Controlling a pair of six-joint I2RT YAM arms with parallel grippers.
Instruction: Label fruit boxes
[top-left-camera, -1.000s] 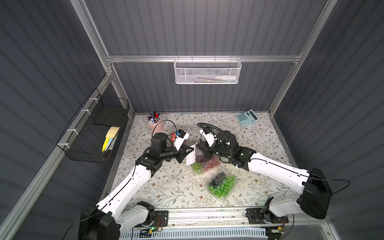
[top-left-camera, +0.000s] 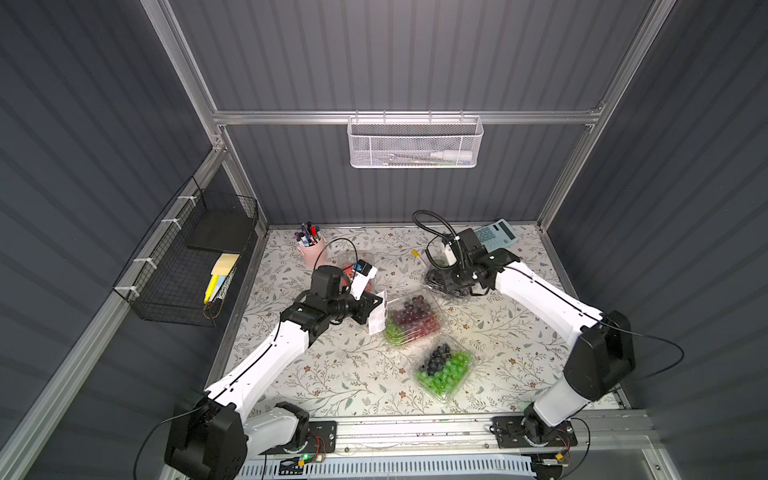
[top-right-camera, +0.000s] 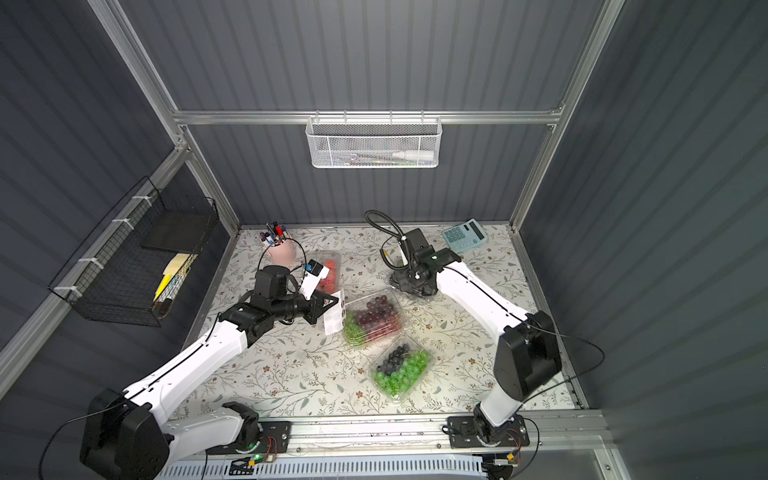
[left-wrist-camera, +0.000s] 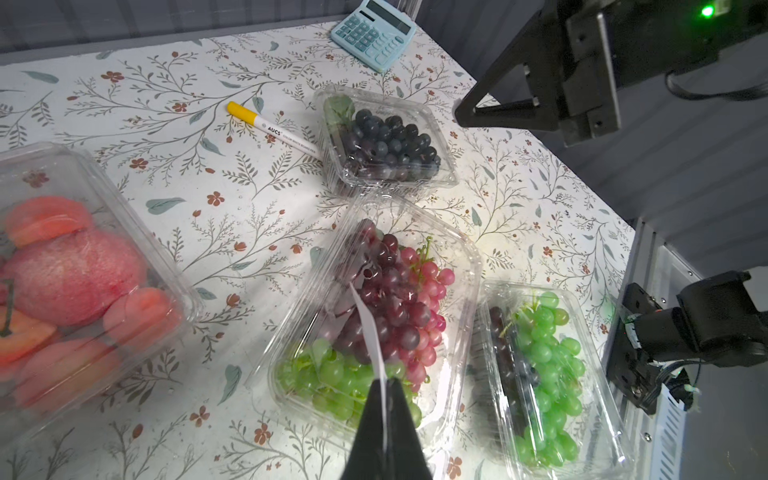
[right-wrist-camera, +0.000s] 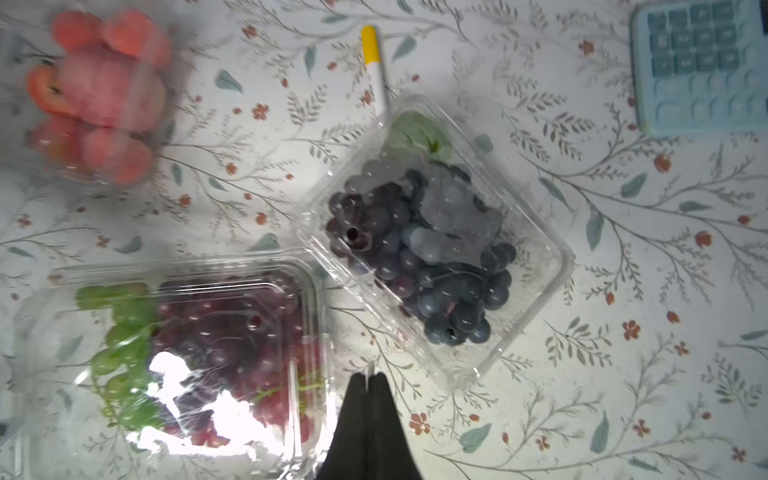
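A white paper label (top-left-camera: 377, 313) hangs upright from my left gripper, shut on it; the left wrist view shows the paper nearly edge-on. Just right of it lies the clear box of mixed red and green grapes (left-wrist-camera: 384, 320). My right gripper is shut, with nothing visible between its fingers, above the table near the front corner of the dark-grape box (right-wrist-camera: 436, 240). At the front is a box of green and black grapes (top-left-camera: 445, 368). A box of peach-coloured fruit (left-wrist-camera: 80, 272) sits back left.
A yellow-capped marker (left-wrist-camera: 272, 128) lies against the dark-grape box. The calculator (top-left-camera: 496, 234) is at the back right, the pink pen cup (top-left-camera: 313, 254) at the back left. A wire basket (top-left-camera: 184, 264) hangs on the left wall. Table space at front left and right is bare.
My right gripper has moved away from the label, back and to the right, uncovering the mixed-grape box. The left arm has barely shifted and still carries the label.
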